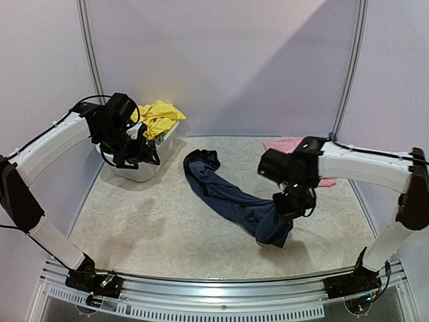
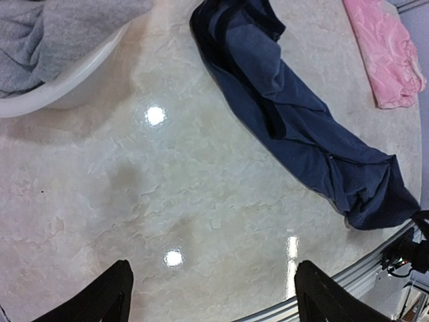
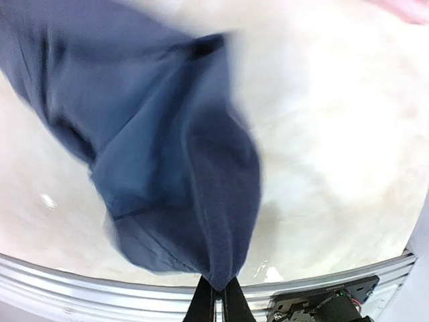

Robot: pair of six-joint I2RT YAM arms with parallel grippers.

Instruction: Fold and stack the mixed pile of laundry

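A dark navy garment point(image 1: 228, 199) lies in a long twisted strip from the table's middle toward the front right. My right gripper is shut on its near end, which rises off the table in a peak. In the left wrist view the garment point(image 2: 295, 127) shows a folded, bunched far end. My left gripper point(image 1: 141, 161) hangs in front of the laundry bin, its fingers point(image 2: 100, 295) wide apart with only bare table below. A pink cloth point(image 2: 387, 54) lies flat at the back right, partly hidden by the right arm in the top view.
The white bin point(image 1: 137, 172) at the back left holds a yellow cloth point(image 1: 159, 117) and a grey cloth point(image 2: 74, 33). Bare table spreads across the left and front. A metal rail point(image 1: 214, 290) runs along the front edge.
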